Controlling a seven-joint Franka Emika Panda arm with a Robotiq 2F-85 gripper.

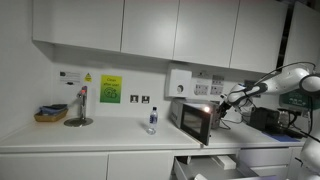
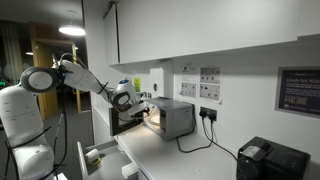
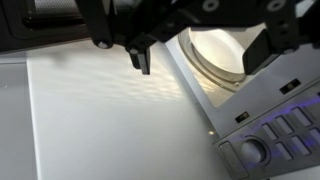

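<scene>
A microwave (image 2: 172,118) stands on the counter with its door (image 1: 196,122) swung open. Its lit inside shows in the wrist view, with a pale round plate or turntable (image 3: 218,52) at the top. The keypad and dial (image 3: 256,151) face the camera at lower right. My gripper hangs in front of the opening, its dark fingers spread apart and no object visible between them. From outside, the gripper (image 2: 146,111) is small, close to the microwave's front; whether it touches anything cannot be made out.
Below the counter a drawer (image 1: 208,163) is pulled out, with a few items in it. A water bottle (image 1: 152,121) and a tap (image 1: 82,104) stand farther left. A black appliance (image 2: 270,160) sits at the counter's other end. Bare counter (image 2: 200,158) lies between.
</scene>
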